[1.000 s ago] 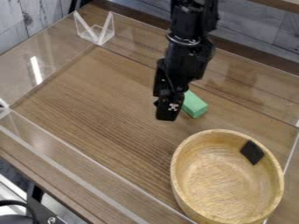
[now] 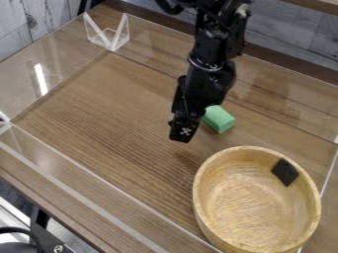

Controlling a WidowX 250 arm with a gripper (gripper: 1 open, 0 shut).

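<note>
My black gripper (image 2: 185,122) hangs open over the wooden table (image 2: 93,124), left of a green block (image 2: 216,119). I cannot make out anything between its fingers. A large tan bowl (image 2: 251,217) is at the lower right, with a small black object (image 2: 284,172) at its right rim.
A white wire-like object (image 2: 109,32) stands at the back left. The left and middle of the table are clear. A dark cable lies at the lower left corner, near the table's edge.
The arm and gripper have shifted slightly left and down toward the table. The green block and the bowl stay where they were.
</note>
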